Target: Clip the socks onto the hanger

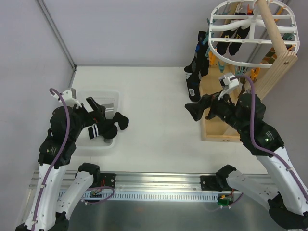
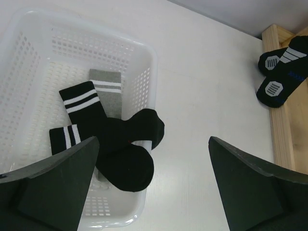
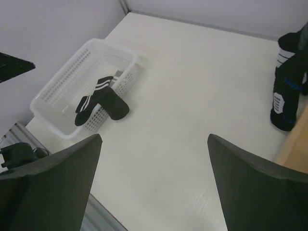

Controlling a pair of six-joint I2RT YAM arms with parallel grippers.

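Observation:
Black socks with white stripes [image 2: 120, 132] lie bunched in the white basket, their toe ends draped over its right rim; a grey sock [image 2: 107, 89] rests beneath them. My left gripper [image 1: 96, 108] hovers over the basket, its fingers wide apart and empty, with the socks below in the left wrist view. Over the middle-right table my right gripper [image 1: 197, 111] is open too, nothing between its fingers. The round white hanger [image 1: 252, 41] is on a wooden stand at the upper right. Dark socks [image 1: 196, 67] hang from its left side, more [image 1: 233, 38] beneath it.
The white basket [image 2: 151, 72] stands at the table's left. The wooden stand [image 1: 221, 137] has a raised-edged base at the right. Orange and teal clips [image 1: 255, 74] dangle under the hanger. Between basket and stand the white table [image 1: 154, 125] is clear.

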